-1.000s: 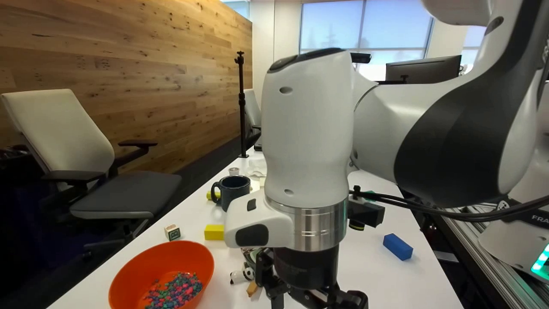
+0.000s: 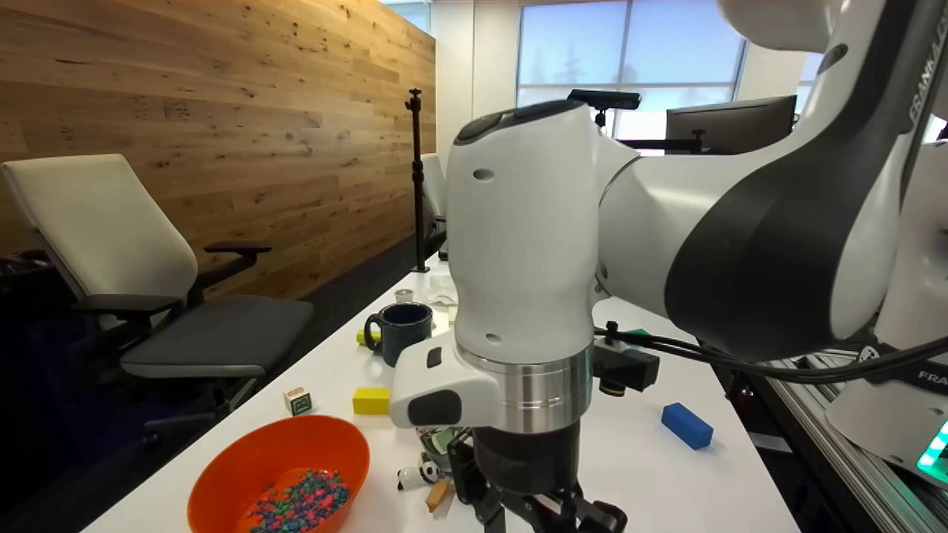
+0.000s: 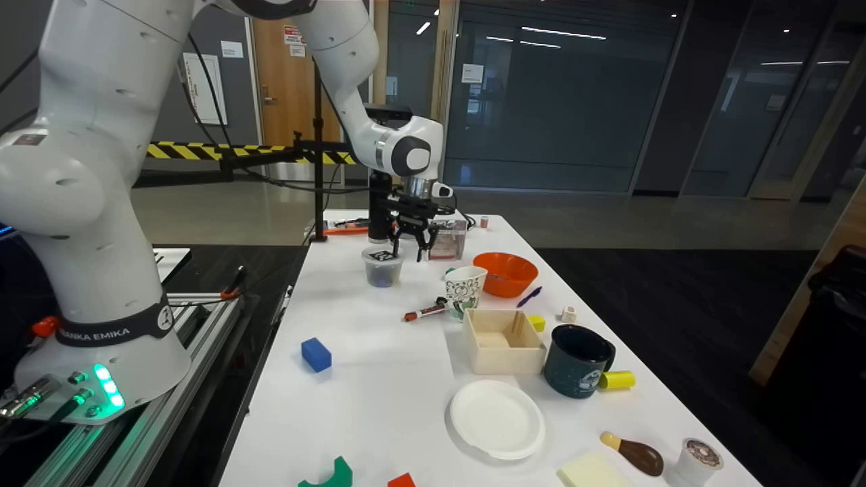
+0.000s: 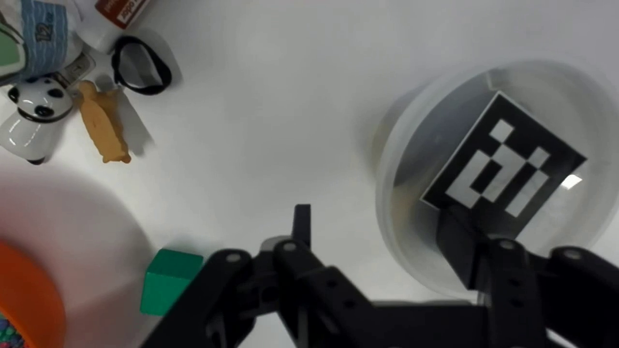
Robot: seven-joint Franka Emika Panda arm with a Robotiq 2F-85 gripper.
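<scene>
My gripper points down over the white table with its two fingers well apart and the rim of a tub between them. In the wrist view, the right finger [image 4: 461, 246] overlaps the near edge of a round translucent tub [image 4: 400, 145] with a black-and-white marker [image 4: 502, 168] on top. Whether finger and tub touch, I cannot tell. Bare table lies below the left finger [image 4: 302, 223]. Exterior view 2 has the gripper [image 3: 409, 248] just above and beside the tub [image 3: 382, 269]. Only the upper part of the gripper shows at the bottom of exterior view 1.
Left of the gripper are an orange bowl [image 4: 29, 290] of small coloured pieces, a green block [image 4: 168, 281], a panda figure [image 4: 37, 107] and a tan figure [image 4: 104, 124]. A clear box [image 3: 448, 239] stands behind. Open table surrounds the blue block [image 3: 316, 354].
My arm has come down slightly and shifted a little to the left in exterior view 1. The bowl, mug and blocks there have stayed put.
</scene>
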